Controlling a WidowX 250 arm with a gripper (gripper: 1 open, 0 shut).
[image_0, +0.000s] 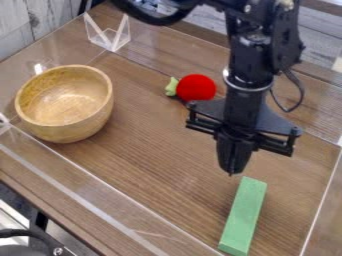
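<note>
My dark gripper (235, 158) hangs over the middle right of the wooden table in the camera view, pointing down, its narrow fingertips shut with nothing seen between them. Below and a little right of it lies a flat green rectangular block (243, 214). Behind the gripper, partly hidden by the arm, sits a red round object (195, 87) with a small green part at its left, looking like a tomato or similar toy.
A wide wooden bowl (64, 121) stands at the left. A clear acrylic holder (108, 30) is at the back left. The table's centre and lower left (134, 190) are bare.
</note>
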